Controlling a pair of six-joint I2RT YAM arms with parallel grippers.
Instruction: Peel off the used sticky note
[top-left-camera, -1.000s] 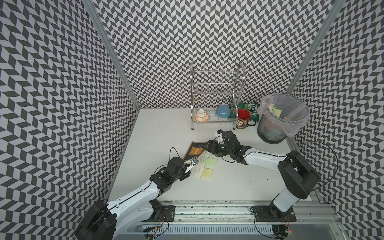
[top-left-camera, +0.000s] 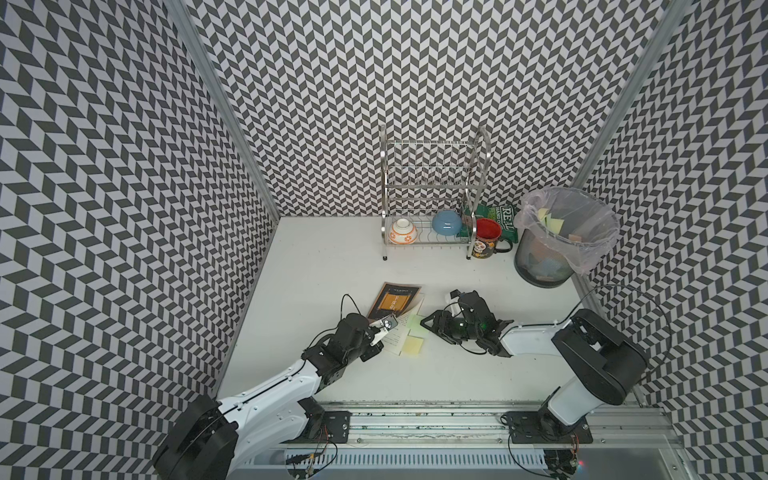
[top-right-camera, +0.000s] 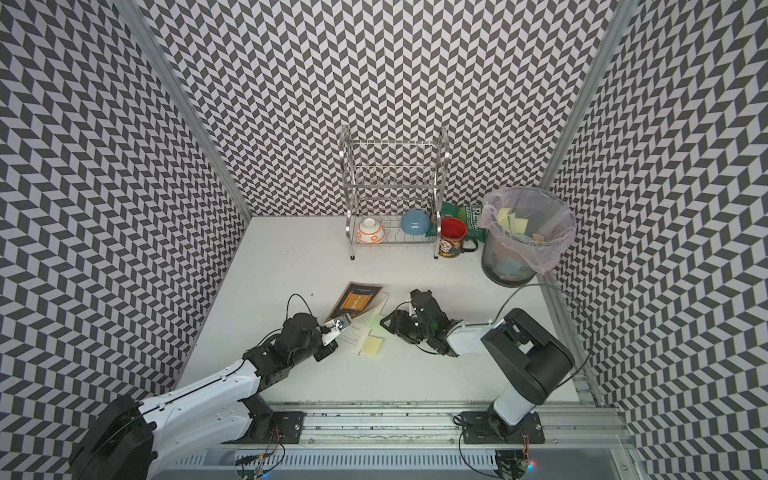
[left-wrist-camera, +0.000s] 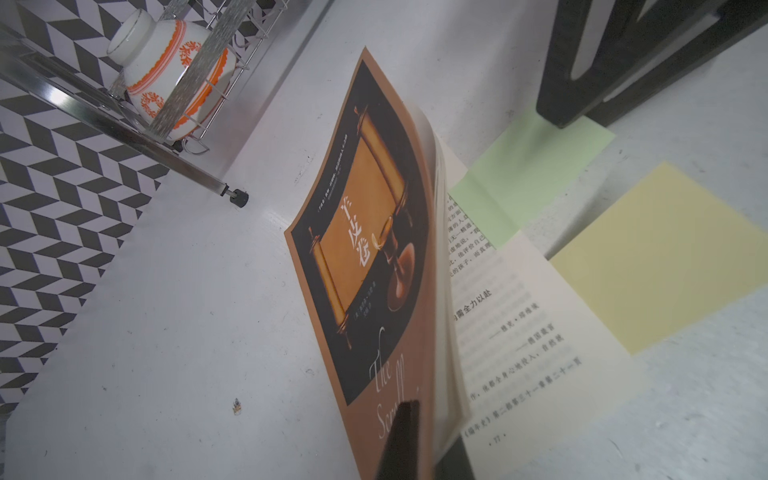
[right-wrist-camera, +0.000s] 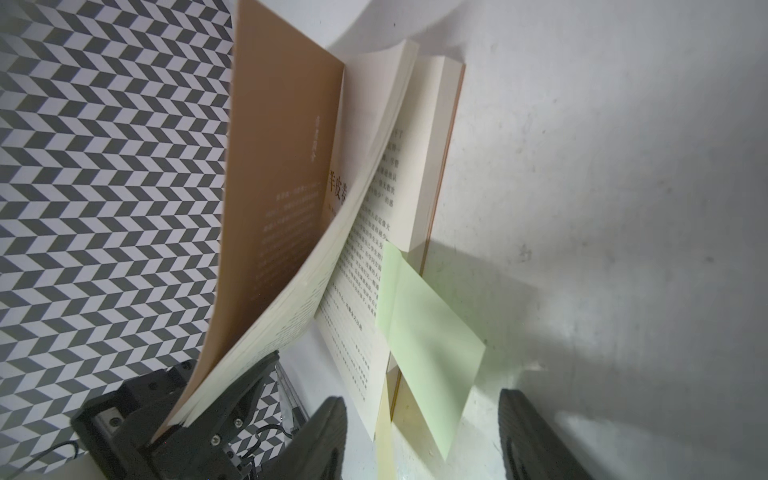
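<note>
A paperback book (left-wrist-camera: 360, 240) lies on the white table, its front cover lifted. My left gripper (top-left-camera: 385, 326) is shut on the lifted cover and some pages at the lower corner, seen edge-on between its fingers in the left wrist view. A green sticky note (right-wrist-camera: 436, 344) clings to the page edge and sticks out over the table. Below it a yellow sticky note (left-wrist-camera: 664, 256) also juts from the page. My right gripper is open, fingers apart on either side of the green note's outer end; whether they touch it I cannot tell.
A lined bin (top-left-camera: 552, 248) with used notes inside stands at the back right. The wire rack (top-left-camera: 428, 188) with bowls (top-left-camera: 446, 224) and a red-lined mug (top-left-camera: 486, 236) are at the back. Table on the left and front is clear.
My right gripper has moved from over the book's upper part toward the front, to the green note's outer end. The left gripper and the book have hardly moved.
</note>
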